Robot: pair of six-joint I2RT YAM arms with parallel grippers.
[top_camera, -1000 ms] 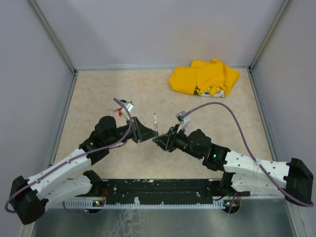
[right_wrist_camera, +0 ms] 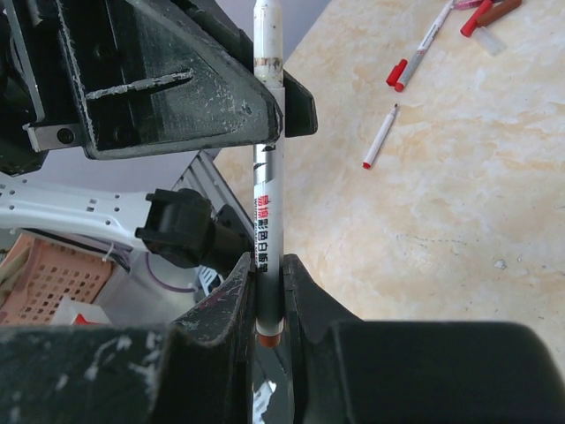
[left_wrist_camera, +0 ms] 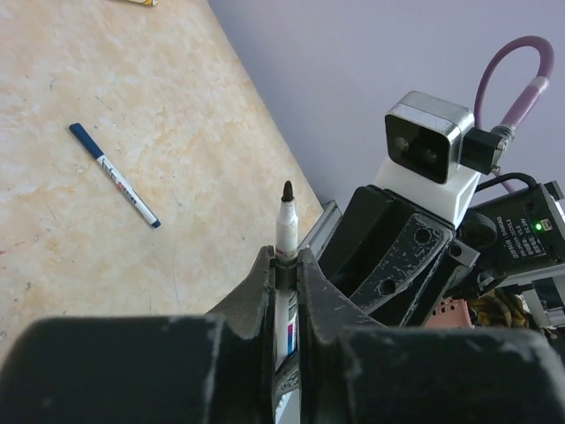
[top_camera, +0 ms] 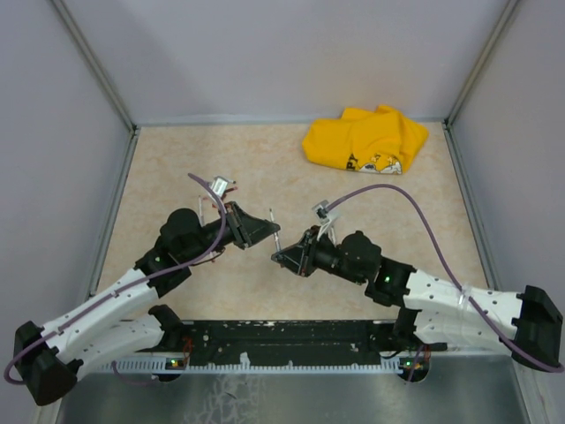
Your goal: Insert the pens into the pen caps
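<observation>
An uncapped white pen (top_camera: pixel 277 240) stands near upright between my two grippers, its dark nib upward in the left wrist view. My right gripper is shut on its lower part, with the brownish end showing below the fingertips. Higher up, the fingers of my left gripper stand on either side of the pen, with a narrow gap about as wide as the barrel; whether they press on it does not show. A red cap (right_wrist_camera: pixel 396 72) and an uncapped pen (right_wrist_camera: pixel 381 137) lie on the table. Elsewhere lies a pen with a dark blue cap (left_wrist_camera: pixel 86 139).
Beyond the red cap lie a white pen (right_wrist_camera: pixel 426 42), another red cap (right_wrist_camera: pixel 476 18), a brown piece (right_wrist_camera: pixel 500 11) and a clear piece (right_wrist_camera: pixel 488 40). A yellow cloth (top_camera: pixel 364 141) sits at the back right. The table's back middle is clear.
Over the last second my left gripper has shifted slightly left and back.
</observation>
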